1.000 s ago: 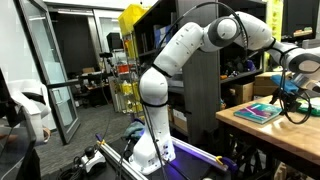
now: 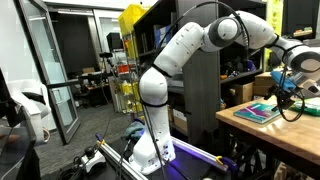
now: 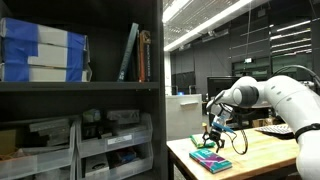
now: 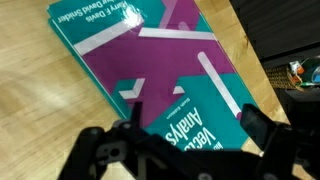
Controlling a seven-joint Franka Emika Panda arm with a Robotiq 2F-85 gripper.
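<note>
A teal and purple book titled Vector Analysis (image 4: 150,75) lies flat on the wooden table (image 4: 45,130), filling the middle of the wrist view. The same book (image 2: 258,113) shows near the table's edge in exterior view 1, and as a teal block (image 3: 210,160) in exterior view 2. My gripper is open above the book's lower part in the wrist view, its dark fingers (image 4: 90,150) spread to either side, nothing between them. In exterior view 1 the gripper (image 2: 285,100) hangs just right of the book; whether it touches anything cannot be told.
A green item (image 3: 198,141) lies on the table behind the book. A dark shelf unit (image 2: 205,75) stands left of the table, with boxes (image 2: 240,93) at the table's back. In exterior view 2, a bookcase (image 3: 75,95) fills the left side.
The arm's end with the gripper has come slightly higher and shifted a little beside the book. The book has not visibly moved.
</note>
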